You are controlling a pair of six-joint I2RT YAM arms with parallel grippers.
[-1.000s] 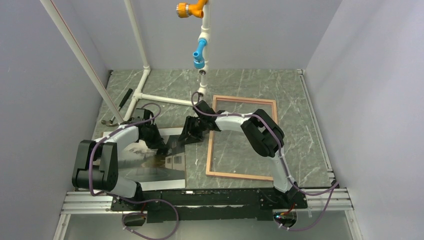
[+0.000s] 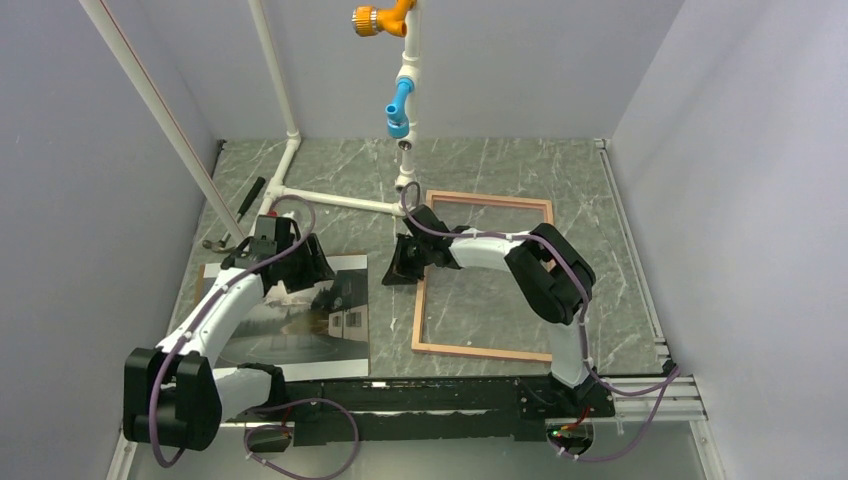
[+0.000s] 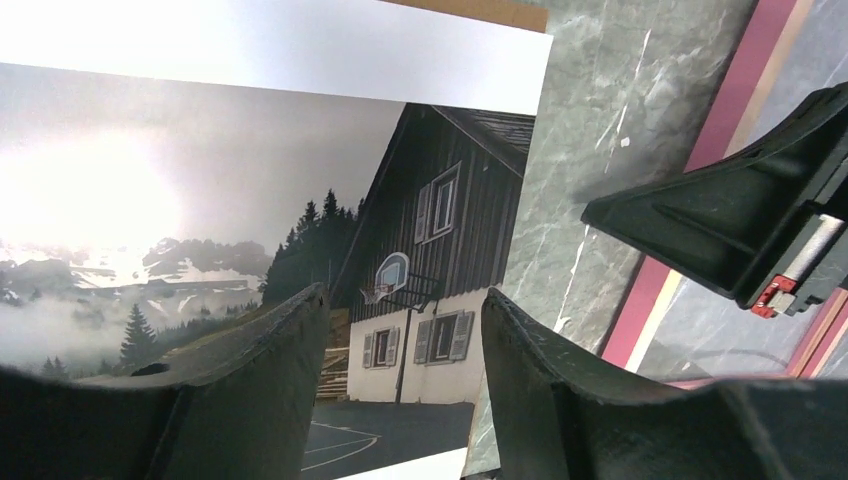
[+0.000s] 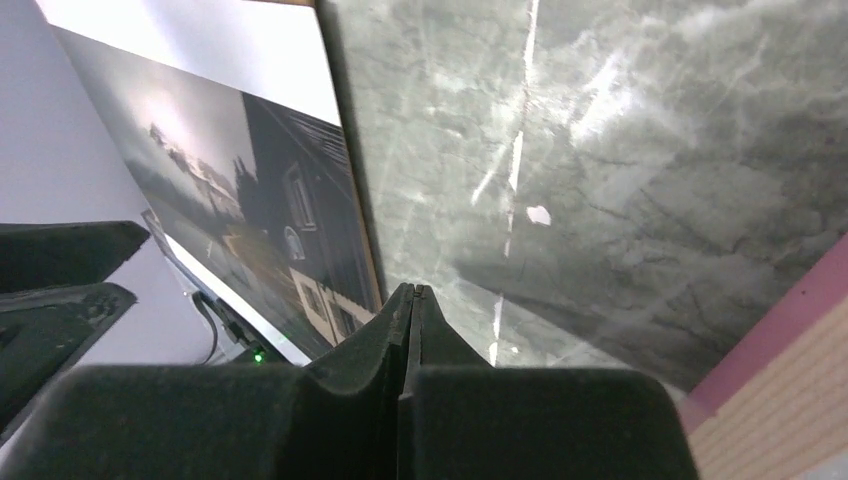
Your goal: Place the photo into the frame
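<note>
The photo [image 2: 345, 290], a landscape print with a dark house and white borders, lies flat on a thin brown board [image 3: 480, 10] at the left of the table. Over its right part my left gripper stands open, nothing between its fingers. My right gripper is shut with nothing in it, just right of the photo's right edge in the top view. The wooden frame [image 2: 480, 353] lies at the right, beneath my right arm, which hides part of its left side.
White pipes [image 2: 335, 200] stand behind the photo, with a hammer [image 2: 250, 198] at the back left. Bare marble table [image 2: 395, 330] lies between photo and frame. Walls close in both sides.
My left gripper has risen over the photo. The right one, open at the photo's edge a second ago, has shut empty and moved right. Its fingers missed the photo's right edge as they closed. The photo stays in place.
</note>
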